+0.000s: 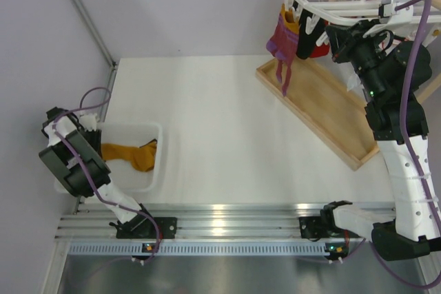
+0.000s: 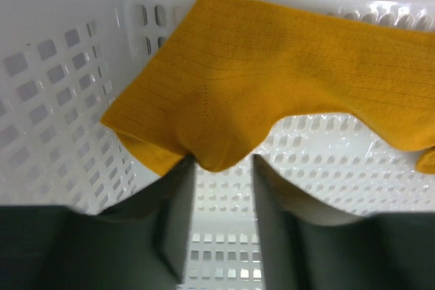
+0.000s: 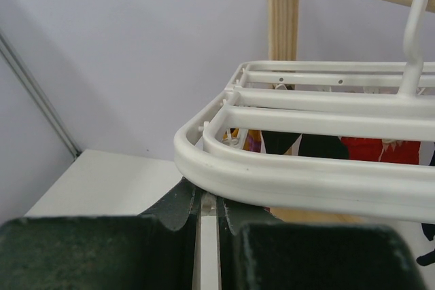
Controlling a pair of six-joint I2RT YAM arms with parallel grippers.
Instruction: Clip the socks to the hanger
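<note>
An orange sock (image 2: 245,66) lies folded in the white perforated basket (image 1: 159,163) on the left. My left gripper hangs over it, fingers part open at the sock's near edge, blurred; nothing clearly between them. My right gripper is shut beneath the front of the white clip hanger (image 3: 306,174); what sits between its fingertips is mostly hidden, a small pale piece. Socks in purple (image 1: 282,43), black (image 1: 305,39) and red hang from the hanger's clips.
A wooden stand with a base board (image 1: 331,115) holds the hanger at the right. The middle of the white table (image 1: 200,129) is clear. Walls border the left and back.
</note>
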